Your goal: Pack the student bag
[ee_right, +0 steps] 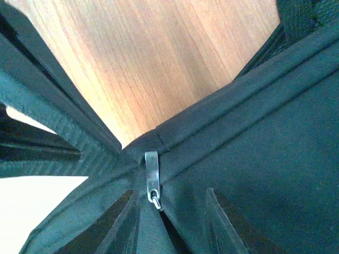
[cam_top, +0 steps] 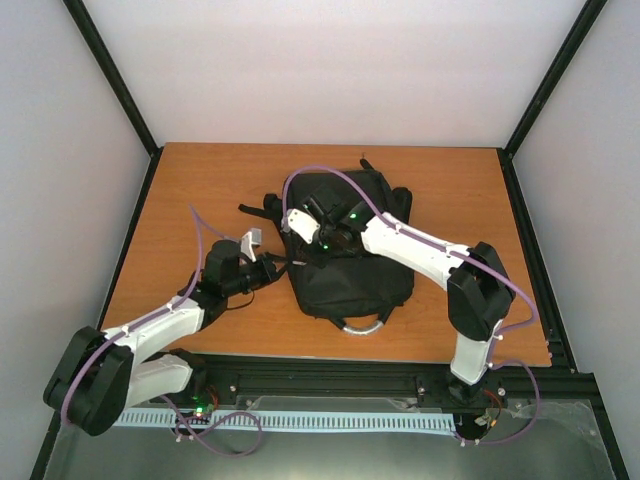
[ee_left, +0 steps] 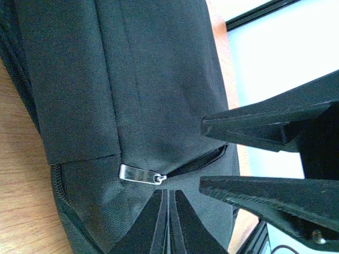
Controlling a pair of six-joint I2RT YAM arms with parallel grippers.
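Note:
A black backpack (cam_top: 345, 292) lies flat on the table, its grey handle toward the front edge. On its left side a silver zipper pull (ee_left: 140, 174) rests on the cloth, at one end of a narrow slit. My left gripper is shut with nothing between its fingers; the pull lies free just beyond the tips. The right gripper stands open over the bag, and the same zipper pull (ee_right: 152, 176) shows between and beyond its fingertips, untouched by them. In the top view the right arm covers the bag's middle.
The wooden table (cam_top: 205, 185) is bare around the bag. A loose black strap (cam_top: 254, 211) sticks out at the bag's left. Both grippers are close together, and the right one's fingers (ee_left: 249, 124) reach into the left wrist view.

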